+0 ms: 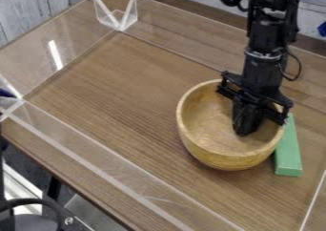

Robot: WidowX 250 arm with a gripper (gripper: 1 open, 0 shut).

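Note:
A large tan bowl (pixel 216 141) stands on the wooden table at centre right. The black arm comes down from the top, and its gripper (pixel 247 120) reaches into the right side of the bowl. Its fingertips are dark and overlap, so what is between them is unclear. A green block (pixel 288 158) lies just right of the bowl, partly behind it.
The wooden table (pixel 90 101) is clear on the left and in front. A clear V-shaped plastic piece (pixel 116 12) stands at the back left. Dark equipment with cables (pixel 26 216) sits at the bottom left corner.

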